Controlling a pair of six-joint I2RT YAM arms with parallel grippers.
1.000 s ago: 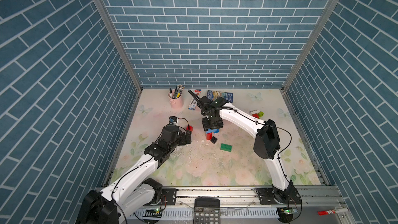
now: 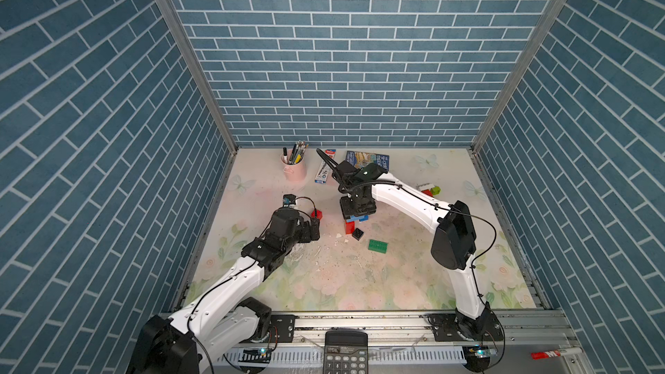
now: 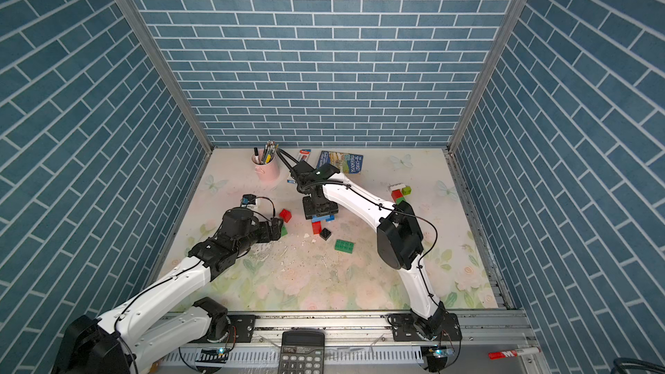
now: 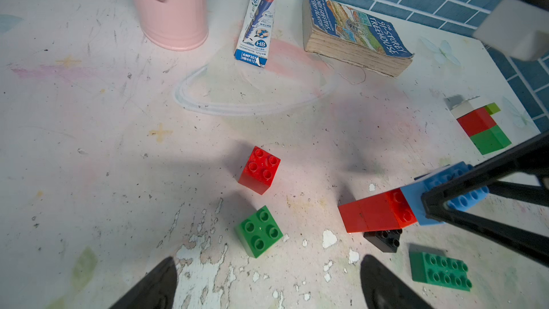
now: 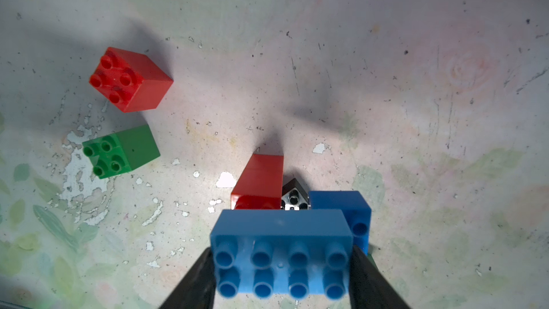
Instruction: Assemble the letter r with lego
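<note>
A blue brick is held in my right gripper, which is shut on it. It sits over a red brick; two red studs show beside it in the left wrist view. I cannot tell whether the two are pressed together. A second blue brick lies behind the held one, and a small black brick is close beside the red one. My left gripper is open and empty, near a loose green brick and a loose red brick.
A long green brick lies to the front. Several more bricks are at the right rear. A pink cup, a pencil box and a book line the back. The table's front middle is clear.
My right gripper has shifted slightly to the right with the blue brick still between its fingers. The left arm and the loose bricks appear unmoved.
</note>
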